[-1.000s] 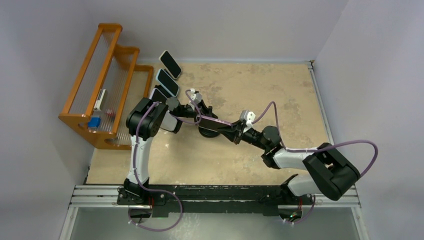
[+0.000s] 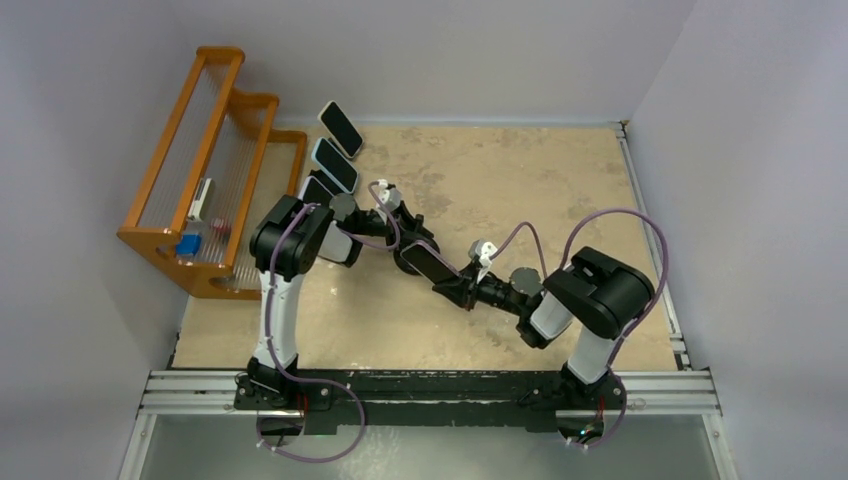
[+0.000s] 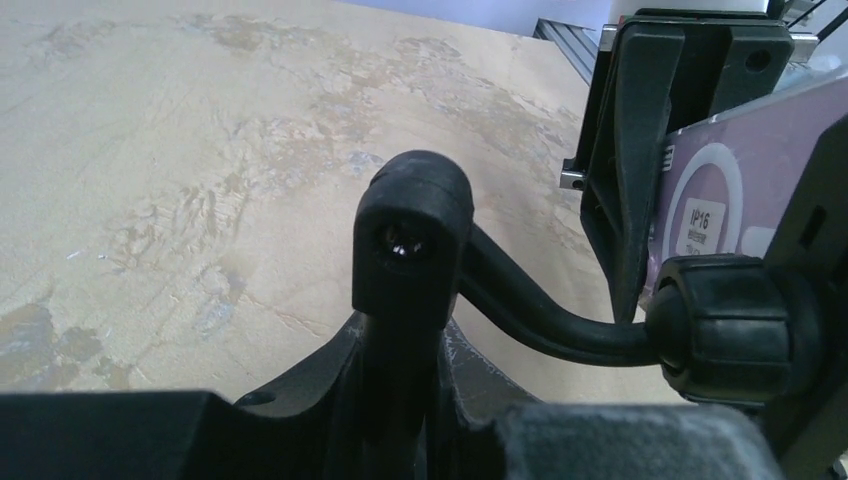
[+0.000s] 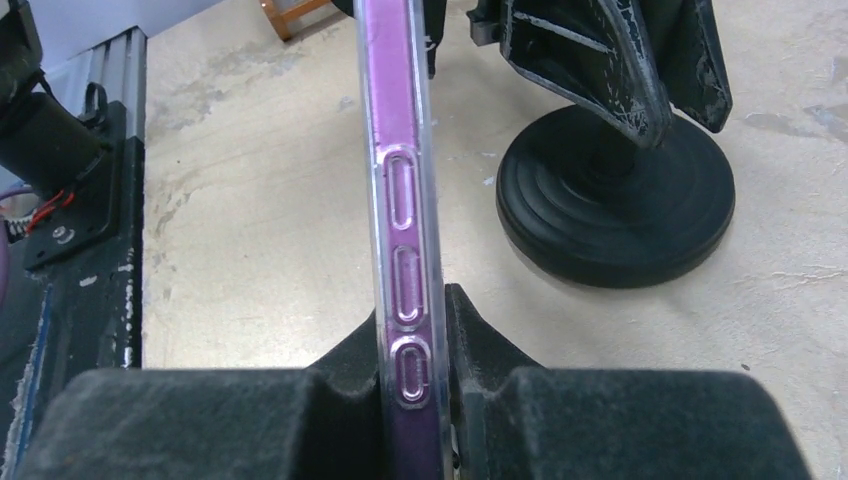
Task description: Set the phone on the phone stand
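A purple phone in a clear case (image 2: 431, 263) is in my right gripper, which is shut on its flat faces; from above, its dark screen shows. The black phone stand has a round base (image 4: 615, 200) on the table and a stem (image 3: 400, 250) with a side arm leading to a ball joint (image 3: 735, 325). My left gripper is shut on that stem. In the left wrist view, the back of the phone is close beside the joint and the stand's dark holder. Whether phone and holder touch, I cannot tell.
A wooden shelf (image 2: 215, 170) stands at the left, with several phone-like panels (image 2: 335, 165) leaning beside it. The table's right half (image 2: 560, 180) is bare apart from my right arm.
The phone has rolled from nearly edge-on to showing its screen upward and is now angled more toward the front. My right elbow has swung inward. The left arm has stayed put.
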